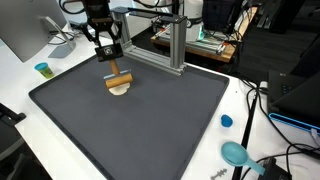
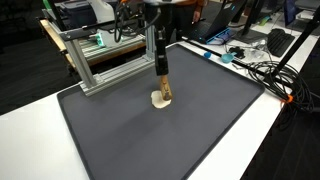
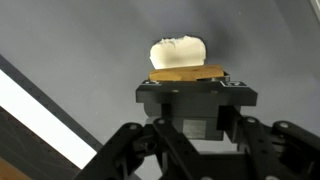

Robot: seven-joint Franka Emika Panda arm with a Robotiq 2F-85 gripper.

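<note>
A wooden piece like a small mallet hangs from my gripper (image 1: 112, 60), which is shut on its upper part. The wooden piece (image 1: 119, 80) has a crosswise, rounded lower end. Just below it lies a cream-coloured round piece (image 1: 120, 90) on the dark board. In exterior view 2 the wooden piece (image 2: 166, 89) is seen tilted above the cream piece (image 2: 159, 100). Seen from the wrist, the wooden bar (image 3: 186, 73) spans the front of the fingers, and the cream piece (image 3: 178, 51) shows past it, partly covered. Whether the two touch, I cannot tell.
Most of the dark grey board (image 1: 150, 125) is clear. A metal frame (image 1: 160, 60) stands behind it. A green cup (image 1: 43, 70) is at the far left; a blue lid (image 1: 226, 121) and a teal scoop (image 1: 238, 155) lie at the right.
</note>
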